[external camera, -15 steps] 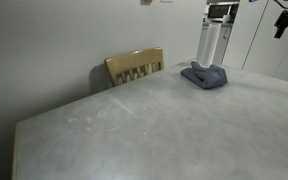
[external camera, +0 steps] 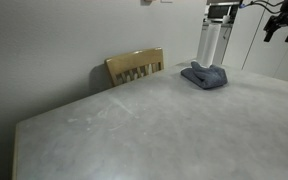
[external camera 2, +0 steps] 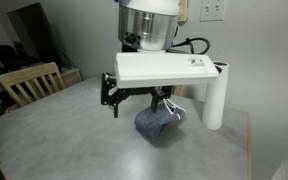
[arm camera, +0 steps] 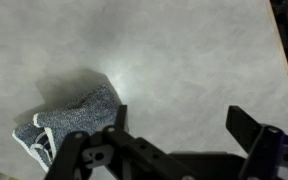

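Note:
A crumpled dark grey-blue cloth (external camera: pixel 204 76) lies on the table near its far end, with pale stripes or trim along one side of the cloth (arm camera: pixel 46 140) in the wrist view. My gripper (external camera: pixel 278 37) hangs high above the table at the upper right of exterior view 1. Exterior view 2 has the gripper (external camera 2: pixel 135 108) in front of the cloth (external camera 2: pixel 154 122) as seen from that camera. From the wrist, the fingers (arm camera: pixel 120 120) of the gripper stand wide apart, with only bare tabletop between them. The cloth is off to the left, partly behind the left finger.
A white paper-towel roll (external camera 2: pixel 216 98) stands upright behind the cloth, close to the wall. Beyond the table's edge is a wooden chair (external camera: pixel 134 66). Most of the grey tabletop (external camera: pixel 154 130) is clear.
In exterior view 1 my gripper has shifted a little to the left, and more of it shows. The cloth, roll and chair have stayed where they were.

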